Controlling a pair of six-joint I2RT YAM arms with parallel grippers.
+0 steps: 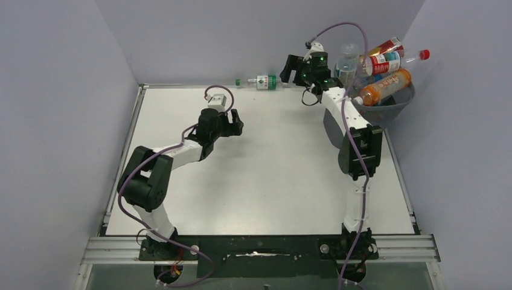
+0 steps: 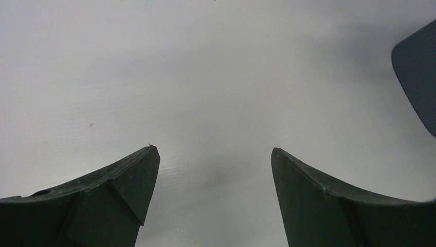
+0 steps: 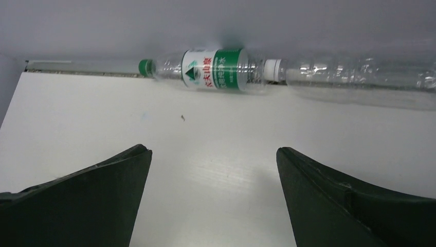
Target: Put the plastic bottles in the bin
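Observation:
A green-capped bottle [image 1: 265, 82] with a white-and-green label [image 3: 211, 69] lies along the back wall, end to end with a clear white-capped bottle [image 3: 355, 73]. My open left gripper [image 1: 233, 121] is over the middle-left of the table, only bare surface between its fingers in the left wrist view. My open right gripper [image 1: 290, 71] is near the back, beside the grey bin [image 1: 393, 107], with the two lying bottles ahead of it and nothing between its fingers. The bin is piled with bottles.
The bin stands at the back right, bottles protruding above its rim, its front partly hidden by the right arm. The table [image 1: 272, 169] is clear in the middle and front. Walls close in at the back and sides.

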